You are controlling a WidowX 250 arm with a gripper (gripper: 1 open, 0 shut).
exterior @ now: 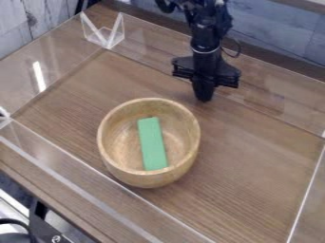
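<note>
A wooden bowl [121, 161] sits upright on the table in the lower middle, with a green rectangular block [152, 142] lying inside it. The dark gripper [204, 93] is low over the table behind the bowl, to the upper right and apart from it. It looks shut, with nothing visible between its fingers.
The wooden table [241, 180] is clear on the right and at the left. A clear plastic piece [105, 30] is at the back left. Panels border the table at the back and left edge.
</note>
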